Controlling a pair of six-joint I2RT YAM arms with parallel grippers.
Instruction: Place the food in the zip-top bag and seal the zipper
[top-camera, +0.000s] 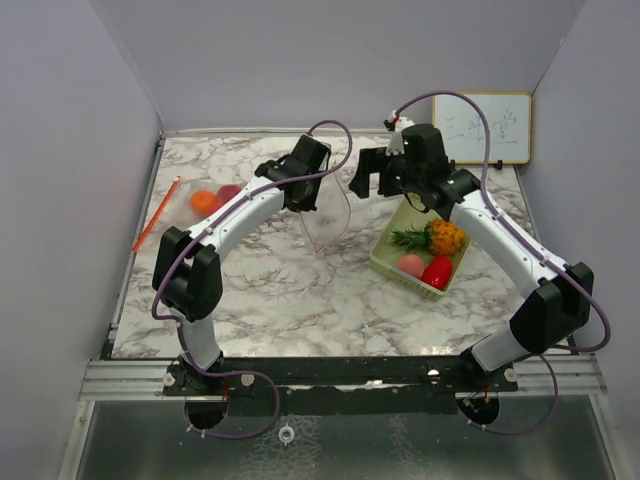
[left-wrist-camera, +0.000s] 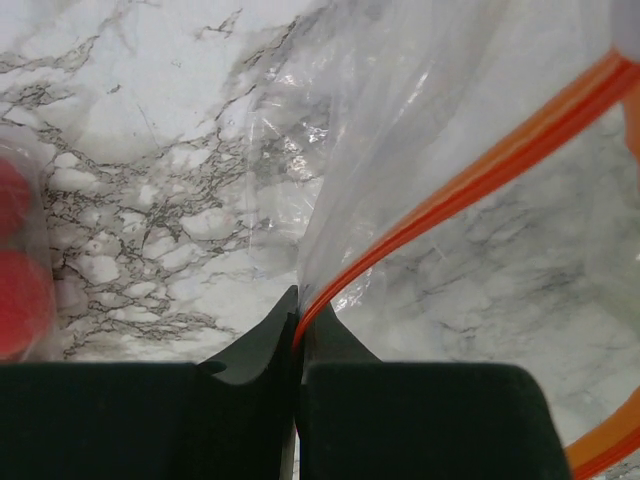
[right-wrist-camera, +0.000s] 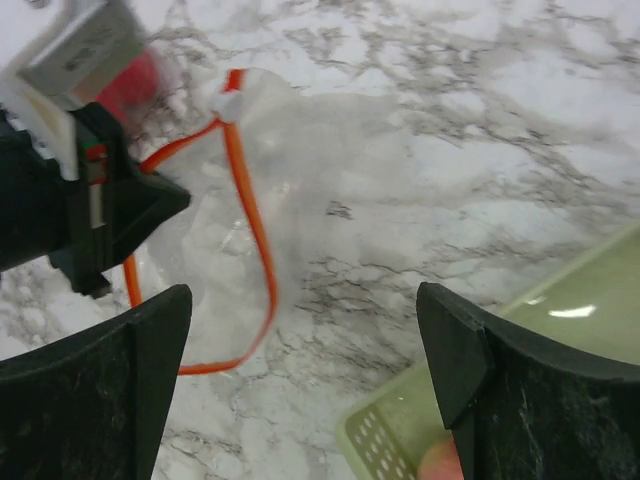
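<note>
My left gripper (top-camera: 306, 206) is shut on the edge of a clear zip top bag (top-camera: 330, 215), whose orange zipper (left-wrist-camera: 450, 205) runs into the fingertips. The bag's mouth gapes and nothing shows inside it. To its right, my right gripper stands open and empty, clear of the bag. Food lies in a green basket (top-camera: 383, 266): a toy pineapple (top-camera: 445, 237), a pinkish round fruit (top-camera: 411, 265) and a red piece (top-camera: 437, 274). The right arm covers part of the basket's back.
At the left lies another clear bag with an orange zipper (top-camera: 157, 214); an orange fruit (top-camera: 204, 202) and a pinkish-red one (top-camera: 228, 193) show in it. A whiteboard (top-camera: 481, 128) rests at the back right. The marble table's front middle (top-camera: 300, 310) is bare.
</note>
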